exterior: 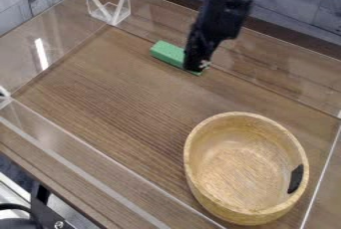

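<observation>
The black robot gripper (pixel 200 52) is blurred, hanging at the upper middle over the wooden table, with its lower end just right of and above a green block (pixel 170 56). It looks shut, and I make out nothing held in it. Whether it touches the block I cannot tell. A large cream round bowl (pixel 245 171) with a dark patch on its right side stands at the lower right.
A clear plastic V-shaped piece (pixel 110 6) stands at the back left. The middle and left of the wooden tabletop (pixel 107 114) are clear. Raised edges border the table, and dark cables lie at the lower left corner.
</observation>
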